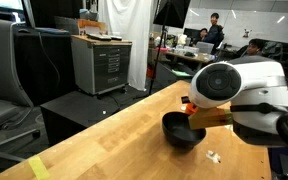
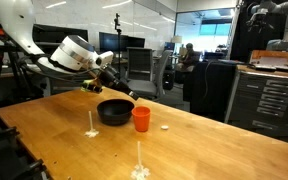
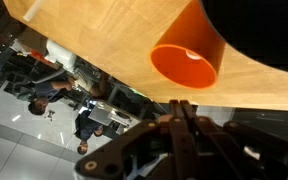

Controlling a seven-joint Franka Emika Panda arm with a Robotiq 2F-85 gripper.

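An orange cup [image 2: 141, 120] stands on the wooden table beside a round black bowl [image 2: 115, 112]. From above in the wrist view, the cup [image 3: 187, 50] opens toward the camera with a small white thing inside, and part of the bowl [image 3: 267, 30] fills the upper right corner. My gripper is shut, its dark tips near the cup with nothing visible between them. In exterior view 1 the white and black arm reaches from the right to above the bowl [image 1: 181, 132]; its fingertips are hard to make out there.
Small white pieces [image 2: 92, 125] rest on the table [image 2: 204, 150], with a small pale item [image 2: 164, 127] right of the cup. A wide stretch of tabletop is bare on the right in exterior view 2. Dark drawers [image 2: 274, 98] stand behind.
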